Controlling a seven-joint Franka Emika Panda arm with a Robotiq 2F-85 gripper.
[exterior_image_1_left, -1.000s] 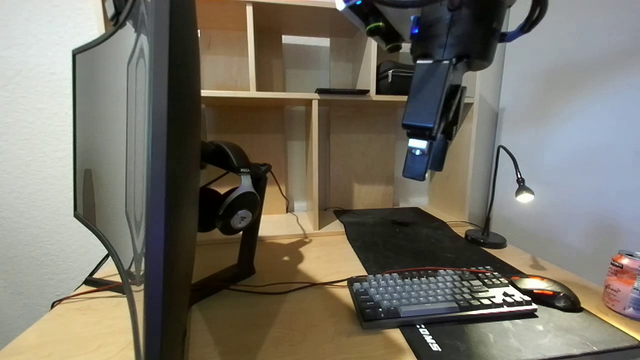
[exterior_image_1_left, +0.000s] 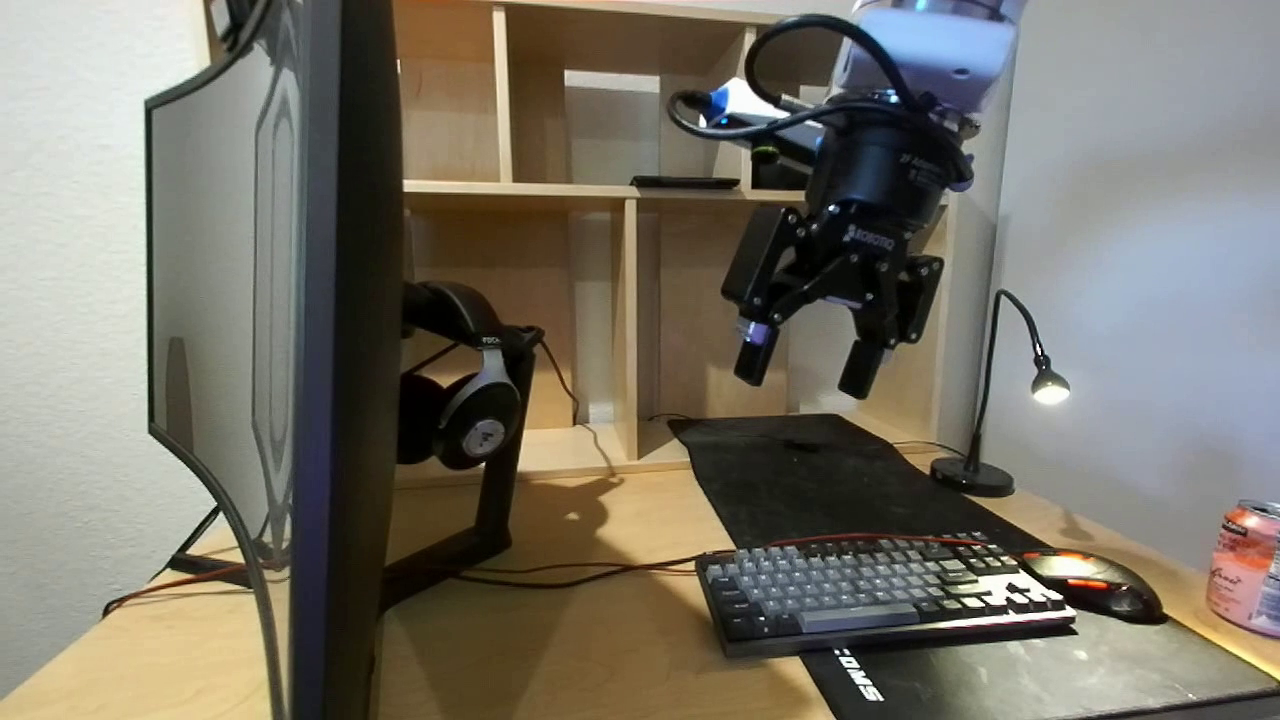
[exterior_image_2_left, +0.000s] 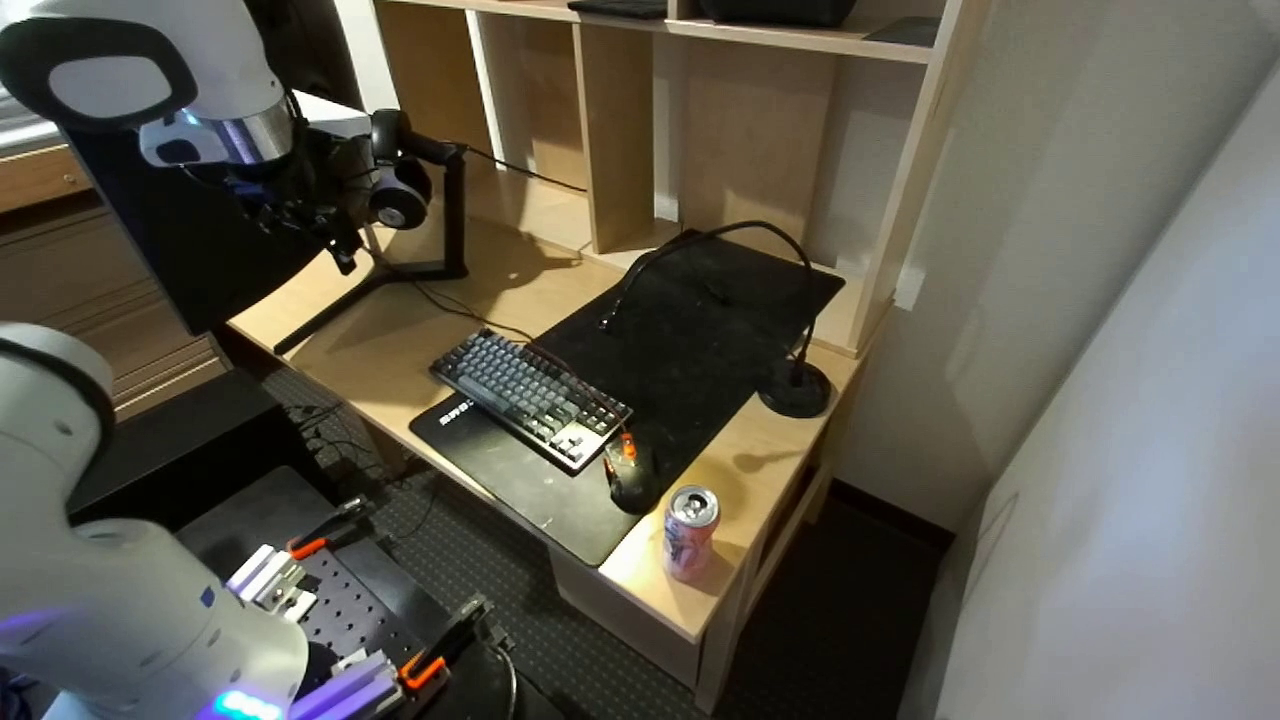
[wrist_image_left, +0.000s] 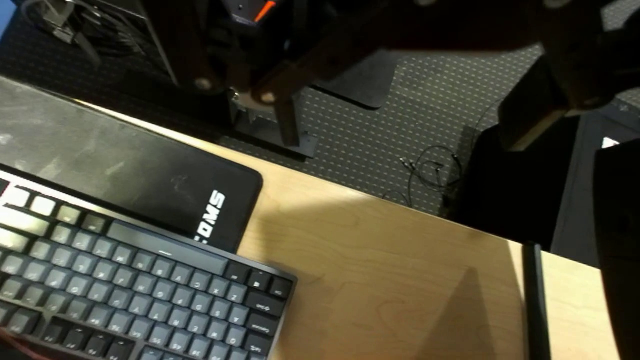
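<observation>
My gripper (exterior_image_1_left: 807, 366) hangs in the air above the desk, open, its two black fingers well apart with nothing between them. In the wrist view the gripper spans the upper part of the picture, with bare floor showing in the gap. A grey-and-black keyboard (exterior_image_1_left: 882, 588) lies across the black desk mat (exterior_image_1_left: 804, 468), apart from and below the gripper. The black mouse (exterior_image_1_left: 1098, 582) with orange-red marks sits beside the keyboard. A pink can (exterior_image_2_left: 691, 534) stands upright on the desk's near right corner. Black headphones (exterior_image_1_left: 474, 408) hang on the monitor stand.
The large curved monitor (exterior_image_1_left: 342, 360) fills the left side, edge-on. At the right stands a thin gooseneck lamp (exterior_image_1_left: 974, 474), lit. A wooden shelf (exterior_image_1_left: 516, 190) closes off the back. Bare desk (wrist_image_left: 384, 264) shows between keyboard and monitor stand.
The arm's wrist has turned, so the gripper shows its two fingers spread instead of side-on, and its fingertips sit slightly lower. Objects on the desk have not moved.
</observation>
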